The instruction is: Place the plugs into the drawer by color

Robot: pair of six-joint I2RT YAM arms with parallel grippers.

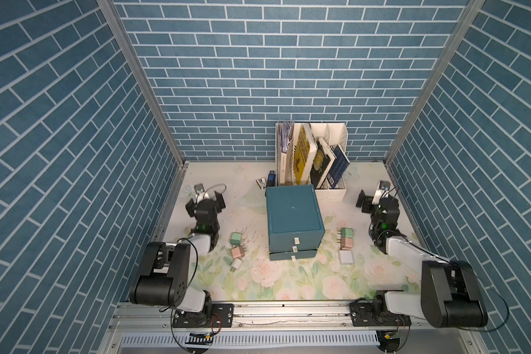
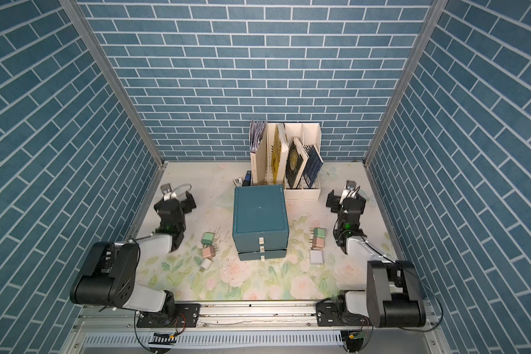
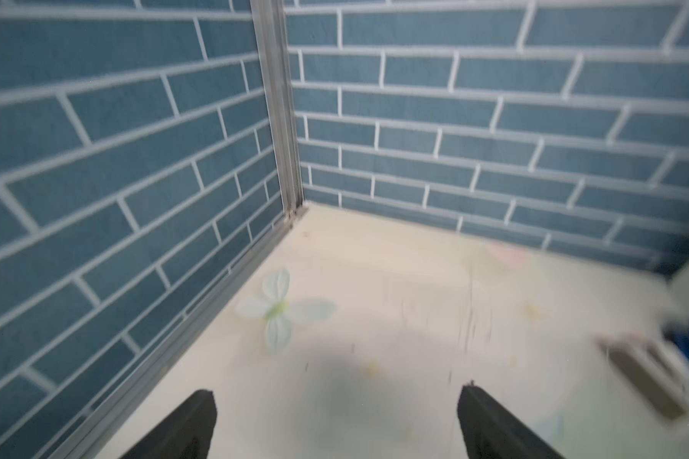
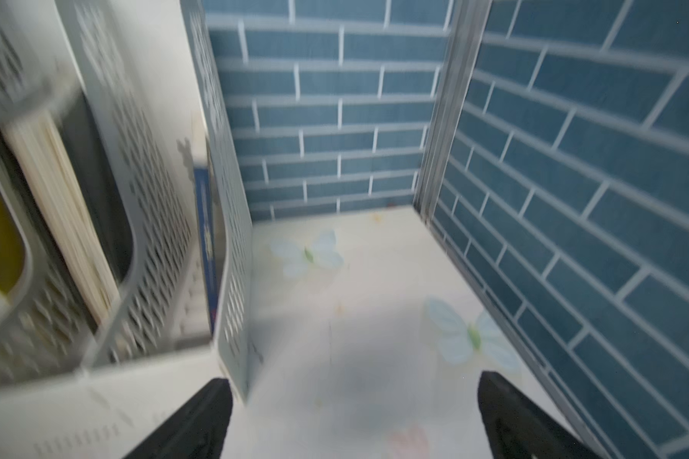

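In the top left view, a teal drawer box (image 1: 295, 212) stands mid-table with its drawers shut, small pale pulls on its front. Left of it, a green plug (image 1: 236, 238), a pink plug (image 1: 237, 252) and a white plug (image 1: 236, 265) lie in a loose column. To its right are another green plug (image 1: 347, 232), pink plug (image 1: 346, 242) and white plug (image 1: 345, 257), close together. My left gripper is open and empty, raised left of the left plugs. Open and empty too, my right gripper is raised beyond the right plugs. No plugs show in either wrist view.
Behind the box a white file rack (image 1: 336, 192) holds books and papers. Small blue and white items (image 1: 270, 178) lie by its left foot. Brick-patterned walls close in the back and sides. The table's front strip is clear.
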